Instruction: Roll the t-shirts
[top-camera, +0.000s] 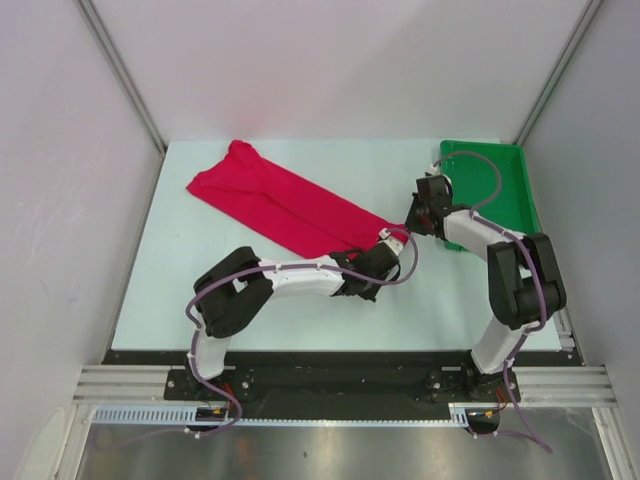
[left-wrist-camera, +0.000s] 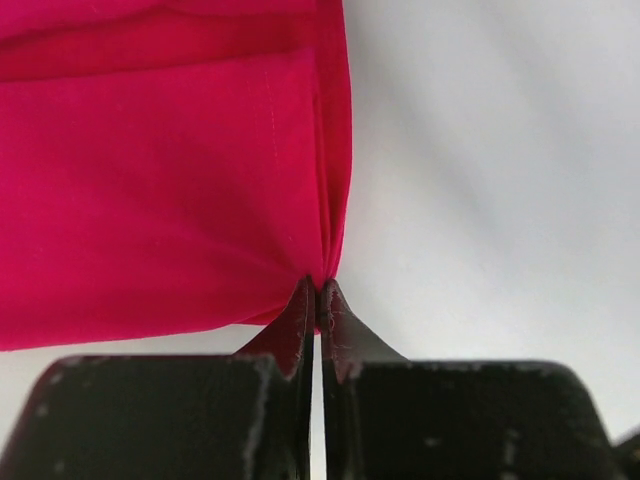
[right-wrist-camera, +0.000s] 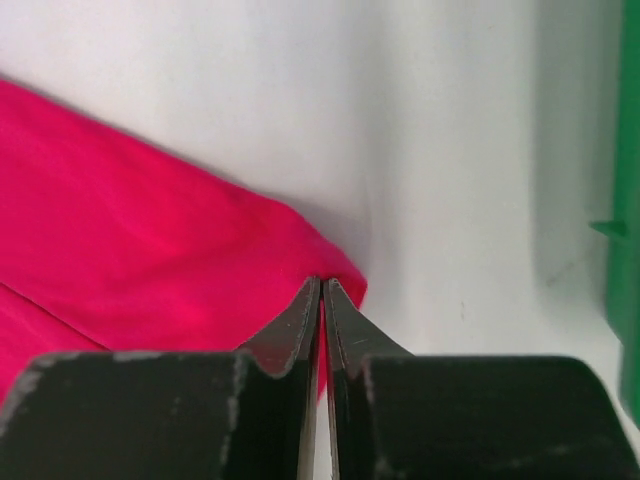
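Observation:
A long red t-shirt (top-camera: 280, 200) lies folded on the white table, running diagonally from back left to front right. My left gripper is shut at the shirt's edge, where the layers of fabric (left-wrist-camera: 180, 190) meet; whether cloth is between its tips is hard to see. My right gripper is shut on the far-right corner of the t-shirt (right-wrist-camera: 190, 240), which rises slightly at the fingertips.
A green tray (top-camera: 505, 210) stands at the right back, just beside my right arm; its wall (right-wrist-camera: 625, 280) shows in the right wrist view. The table (top-camera: 170, 280) is clear at left and front.

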